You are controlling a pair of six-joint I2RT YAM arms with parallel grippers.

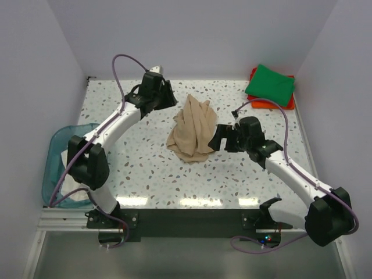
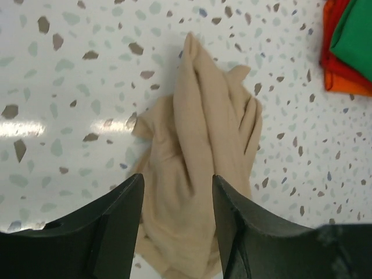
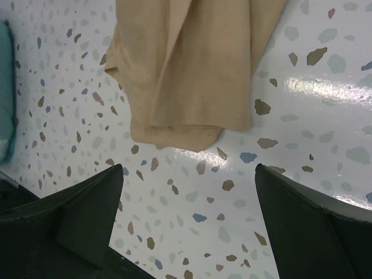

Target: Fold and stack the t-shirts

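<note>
A crumpled tan t-shirt [image 1: 192, 131] lies in the middle of the speckled table, its folds running lengthwise in the left wrist view [image 2: 197, 145] and its lower edge showing in the right wrist view [image 3: 197, 93]. My left gripper [image 1: 168, 99] is open just up and left of the shirt, with nothing between its fingers. My right gripper [image 1: 224, 136] stands open at the shirt's right side, its fingers apart over bare table in its wrist view.
A green folded cloth [image 1: 270, 84] sits on red-orange folded cloth [image 1: 258, 104] at the back right. A blue bin [image 1: 58, 151] with white cloth stands at the left. The table's front and right middle are clear.
</note>
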